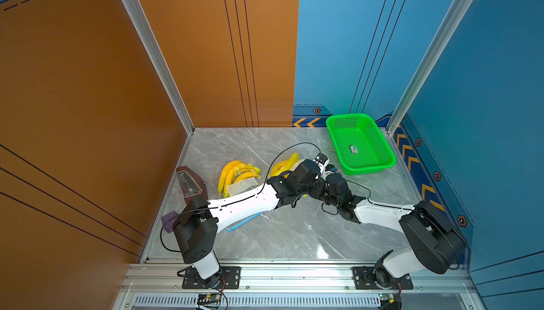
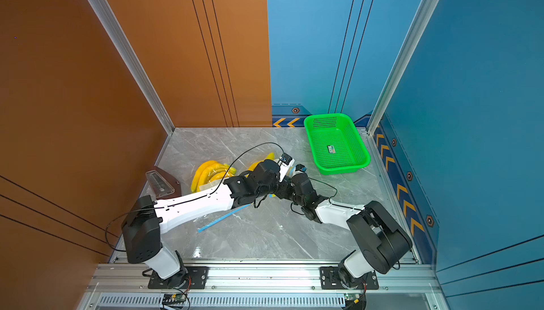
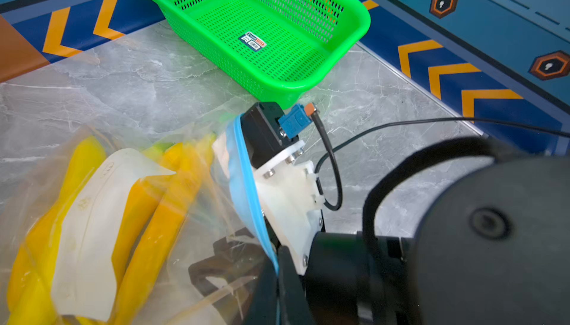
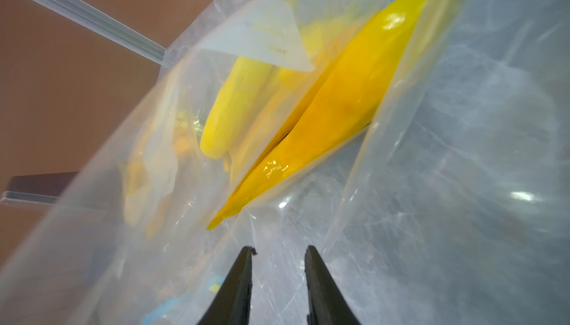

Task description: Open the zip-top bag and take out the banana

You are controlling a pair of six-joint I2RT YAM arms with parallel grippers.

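A clear plastic bag [image 3: 35, 176] with a light-blue top edge [image 3: 246, 182] holds several yellow bananas [image 3: 148, 236] and a white paper-like piece [image 3: 92, 236]. My left gripper is shut on that blue edge, which runs in between its fingertips. The right gripper reaches into the bag's mouth. Its fingers stand apart with nothing between them, short of a bright banana [image 4: 332, 123] lying farther in. Clear film surrounds this view. Both gripper tips are mostly hidden behind the arms in the top views.
More bagged bananas [image 1: 229, 175] lie to the left, beside a brown box with a clear window [image 1: 189, 184]. A green basket [image 1: 361, 143] stands empty at the back right. A blue strip [image 2: 222, 218] rests on the grey table, whose front middle is clear.
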